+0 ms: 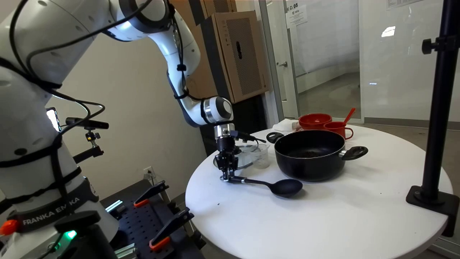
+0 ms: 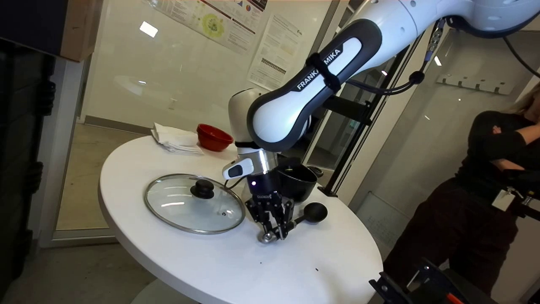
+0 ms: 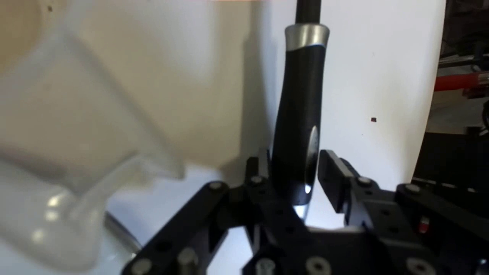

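A black ladle-like spoon (image 1: 286,187) lies on the white table, its bowl near the pot and its handle pointing back to my gripper (image 1: 227,177). In the wrist view the handle (image 3: 298,110) runs down between the fingers of my gripper. White table shows between the handle and the right finger, so the fingers stand part open around it; whether the left finger (image 3: 261,167) touches is hard to tell. From the other side, my gripper (image 2: 276,234) is low over the table, at the handle's end.
Right beside the spoon is a black pot (image 1: 308,162) with side handles. A glass lid (image 2: 195,205) and a clear measuring cup (image 1: 261,156) are close to my gripper. Red bowl (image 1: 315,121), red mug (image 1: 338,128) and white cloth (image 2: 174,137) sit farther back. The table's front is clear.
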